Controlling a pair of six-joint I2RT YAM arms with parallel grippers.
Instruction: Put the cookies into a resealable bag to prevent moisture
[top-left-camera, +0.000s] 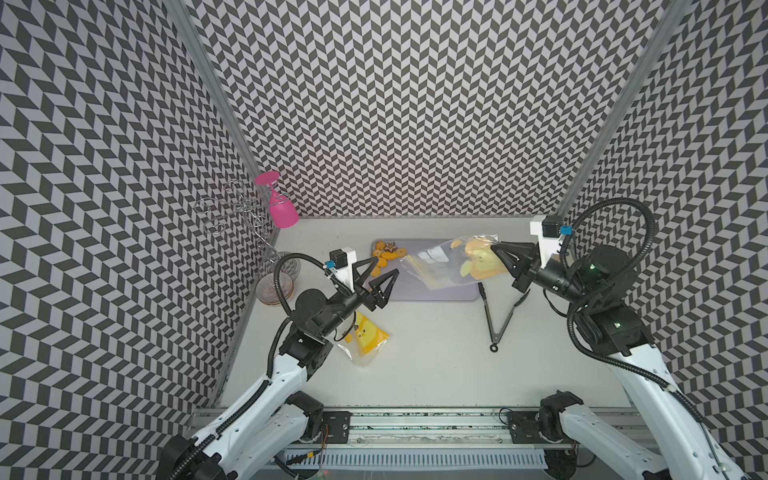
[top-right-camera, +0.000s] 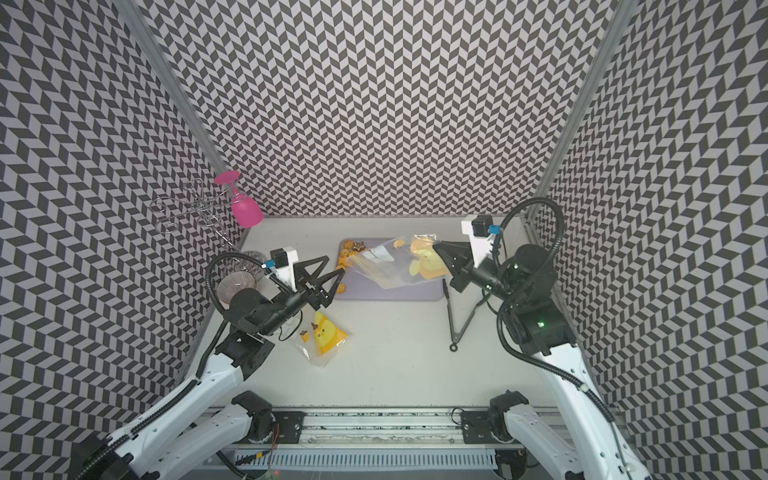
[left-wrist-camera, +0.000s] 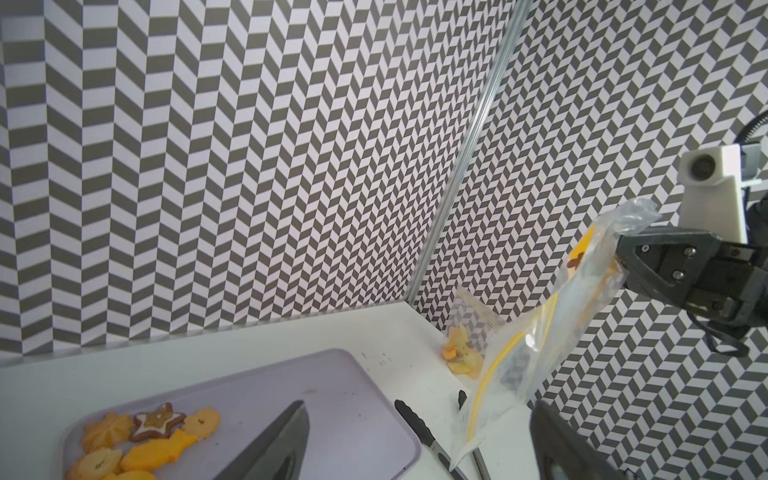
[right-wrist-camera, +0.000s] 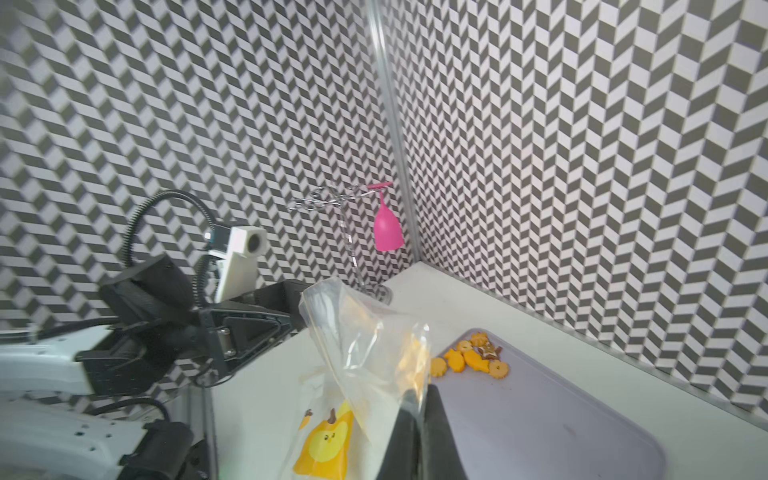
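A clear resealable bag with a yellow printed figure hangs in the air above the tray. My right gripper is shut on its right end, which also shows in the left wrist view as the bag droops from the fingers. My left gripper stands open and empty to the left of the bag, with a gap between them. Several cookies lie at the far left of the lilac tray; in the top views the arm and bag hide part of them.
Another printed bag lies flat below the left arm. Black tongs rest on the table, front right of the tray. A further bag is near the right wall. A wire rack with a pink goblet stands at left.
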